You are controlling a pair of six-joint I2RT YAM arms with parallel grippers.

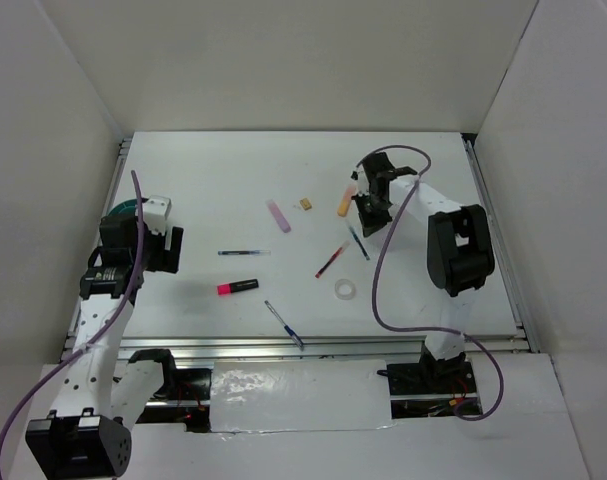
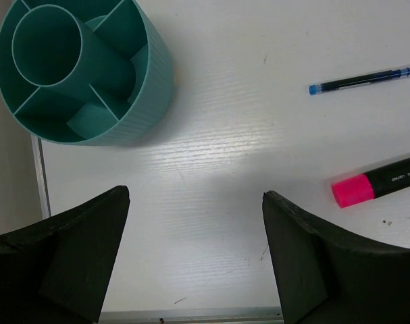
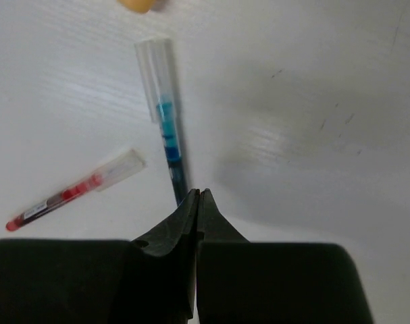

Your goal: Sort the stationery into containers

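Observation:
Fingertips meeting, my right gripper is shut with nothing between its fingers. The blue pen with a clear cap [image 3: 167, 131] lies flat on the table beyond the tips, its lower end hidden behind them. To its left in the right wrist view is a red pen [image 3: 63, 194]. My left gripper stands wide open and empty near the teal round divided holder [image 2: 150, 88], whose visible compartments are empty. Right of it lie another blue pen [image 2: 360, 81] and a black marker with a pink cap [image 2: 377, 184].
Mid-table lie a purple stick [image 1: 278, 217], a small yellow block [image 1: 305, 203] and a tape ring [image 1: 345, 289]. An orange item [image 1: 345, 201] lies beside the right gripper. Near the front edge is another pen [image 1: 283, 324]. The table's back strip is clear.

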